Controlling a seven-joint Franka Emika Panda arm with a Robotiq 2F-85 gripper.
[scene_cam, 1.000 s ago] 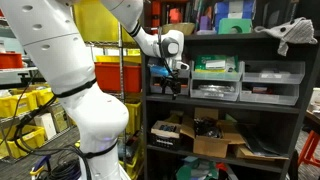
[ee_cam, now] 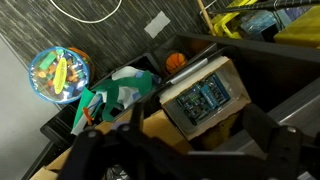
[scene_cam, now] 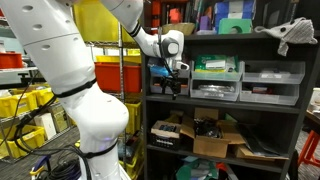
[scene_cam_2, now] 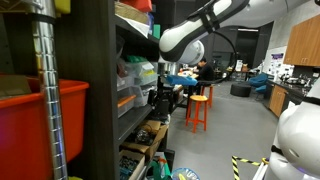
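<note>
My gripper hangs in front of the middle shelf, pointing down. In the wrist view its dark fingers reach in from the bottom edge, wide apart, so the gripper is open, with nothing held between them. Beneath it lies an open cardboard box with dark packaged items inside. To the left in that view, a round clear bowl holds colourful pieces, one of them yellow and long. Green cloth-like material and an orange ball lie between bowl and box.
Clear plastic bins line the middle shelf behind the gripper. Cardboard boxes stand on the shelf below. Yellow bins are stacked at the left. Open floor shows on the right in exterior view 2.
</note>
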